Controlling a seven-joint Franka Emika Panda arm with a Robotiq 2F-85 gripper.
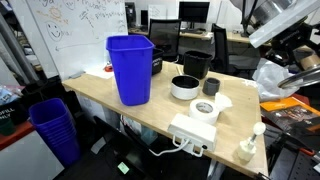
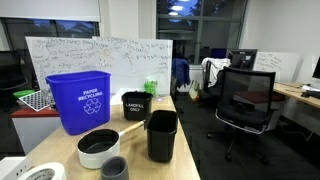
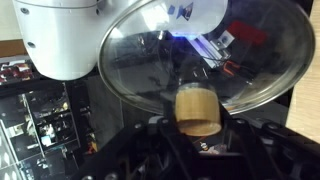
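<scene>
A clear glass lid with a light wooden knob fills much of the wrist view. My gripper is shut on that knob, its dark fingers partly hidden behind it. In exterior view 1 the lid hangs off the table's right side, at the picture's edge, where its outline is hard to make out. A white pot stands uncovered on the table, well apart from the lid; exterior view 2 shows the same pot with its wooden handle.
Around the pot stand a blue recycling bin, a black bin, a grey mug and a white roll. A white power box and a pump bottle are nearer the front. The table's right part is fairly clear.
</scene>
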